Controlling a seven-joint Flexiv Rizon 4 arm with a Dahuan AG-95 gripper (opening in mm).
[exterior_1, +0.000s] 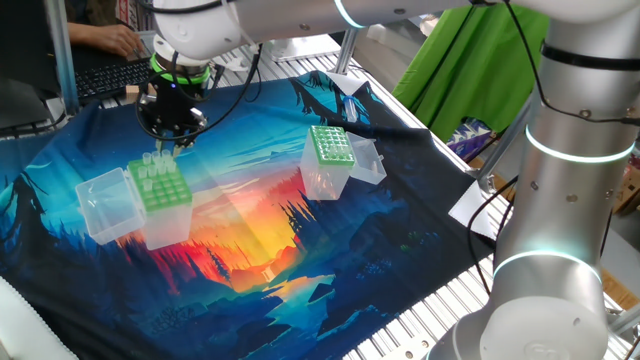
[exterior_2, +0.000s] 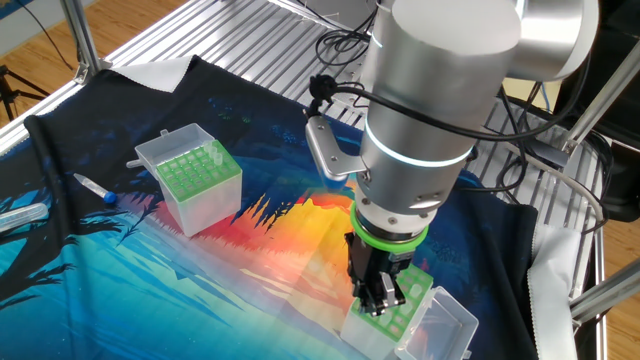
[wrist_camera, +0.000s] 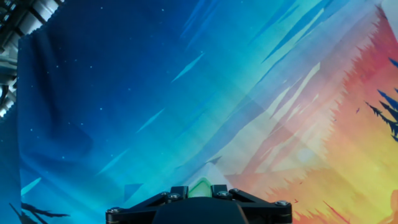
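Observation:
My gripper (exterior_1: 168, 146) hangs just behind and above a clear box with a green rack top (exterior_1: 172, 196); white pipette tips (exterior_1: 158, 160) stand in its far rows. In the wrist view the gripper is open, its two fingers apart. Through that gap shows a green patch (wrist_camera: 200, 186), perhaps the rack's corner; I see nothing gripped. From the other side, the gripper (exterior_2: 383, 305) covers part of this rack (exterior_2: 414, 290). A second clear box with a green rack top (exterior_1: 333, 146) sits to the right, and no tips stand up from it.
Hinged clear lids lie open beside both boxes, one lid (exterior_1: 108, 205) at left and another (exterior_1: 369, 160) at right. A pen (exterior_2: 96, 188) lies near the second box. The printed cloth (exterior_1: 250, 220) between the boxes is clear, with slight wrinkles.

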